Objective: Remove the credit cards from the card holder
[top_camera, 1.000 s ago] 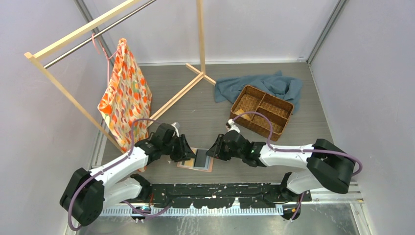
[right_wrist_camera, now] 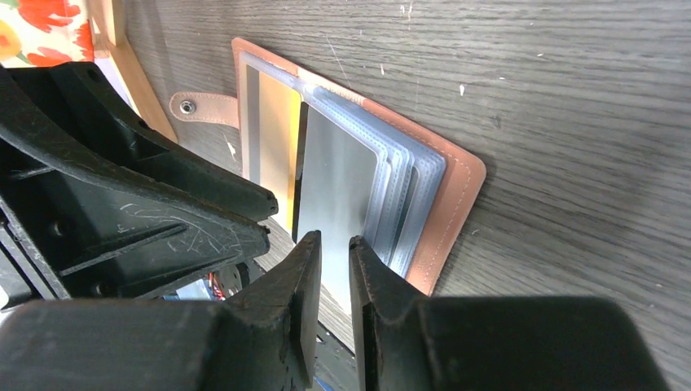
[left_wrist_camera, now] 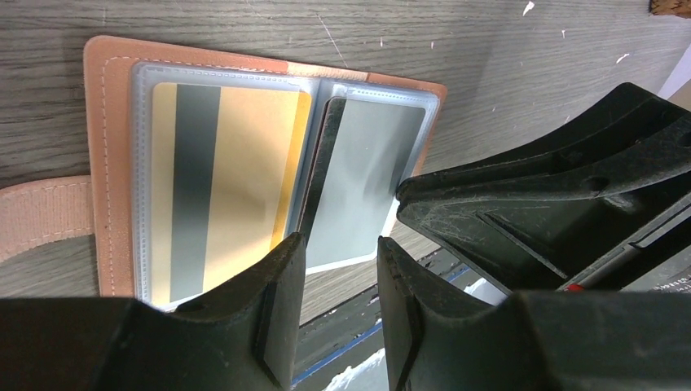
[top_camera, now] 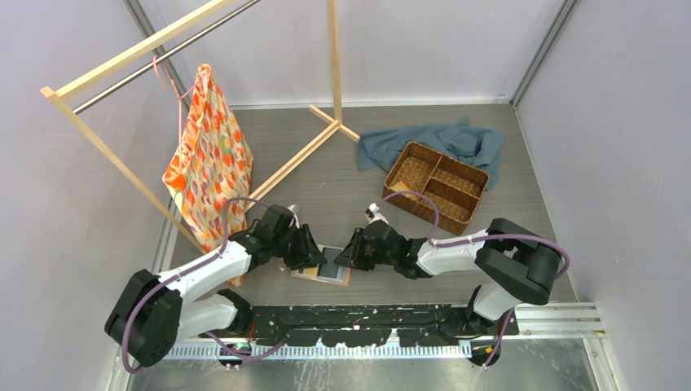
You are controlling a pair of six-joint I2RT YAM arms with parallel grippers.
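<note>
The open tan leather card holder (left_wrist_camera: 110, 163) lies flat, its clear sleeves holding a gold card (left_wrist_camera: 236, 163) with a dark stripe and a grey card (left_wrist_camera: 367, 155). My left gripper is part open over the holder's near edge, nothing visible between its fingers. My right gripper is low over the grey card and the edges of the clear sleeves in the right wrist view; its two fingertips are close together, and what is between them is hard to make out.
A divided wicker basket (top_camera: 436, 183) and blue cloth (top_camera: 424, 138) lie at back right. A patterned garment (top_camera: 204, 155) hangs from the wooden rack (top_camera: 122, 163) on the left. Bare floor surrounds the holder's back side.
My right gripper and arm have moved slightly left, toward my left gripper, and the holder has shifted a little left. The left arm has barely moved.
</note>
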